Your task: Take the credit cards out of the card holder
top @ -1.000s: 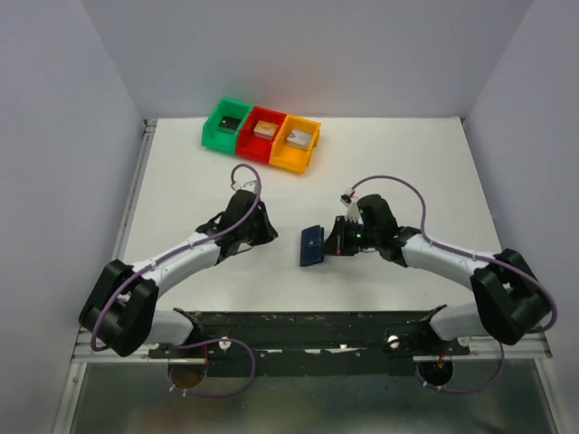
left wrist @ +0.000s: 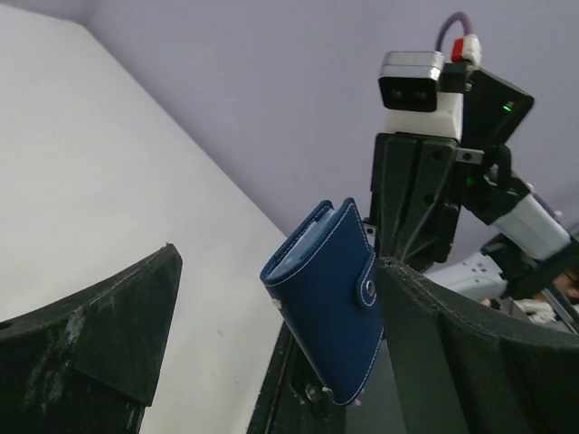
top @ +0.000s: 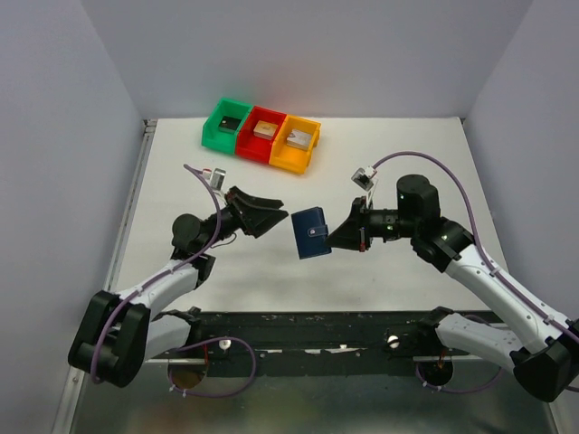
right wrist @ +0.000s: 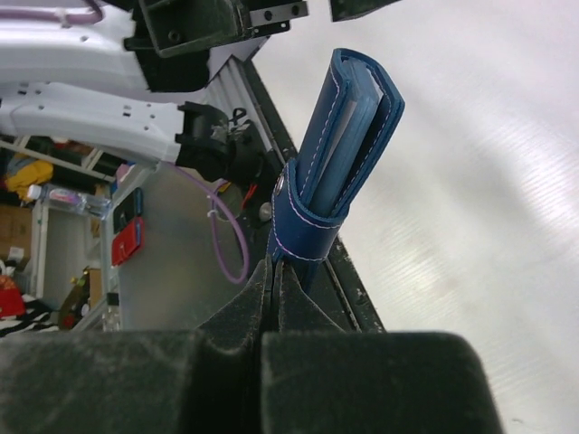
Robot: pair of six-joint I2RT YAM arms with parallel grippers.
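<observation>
A dark blue card holder (top: 310, 232) with a snapped strap hangs in the air, raised off the white table. My right gripper is shut on its strap side, the tips pinching the edge. Pale card edges (right wrist: 346, 140) show inside the folded cover in the right wrist view, and the strap is still closed around it. To the left of the holder, my left gripper (top: 282, 209) stands open with nothing between its fingers. In the left wrist view the holder (left wrist: 327, 303) appears ahead, partly behind the right-hand finger (left wrist: 425, 344).
Green (top: 220, 137), red (top: 246, 145) and yellow (top: 288, 161) bins stand at the back of the table, each with something inside. The white table (top: 398, 145) is otherwise bare. Its dark front edge (top: 362, 324) lies below the arms.
My right gripper has lifted the card holder off the table and tilted it slightly. The left gripper has risen and turned towards the holder.
</observation>
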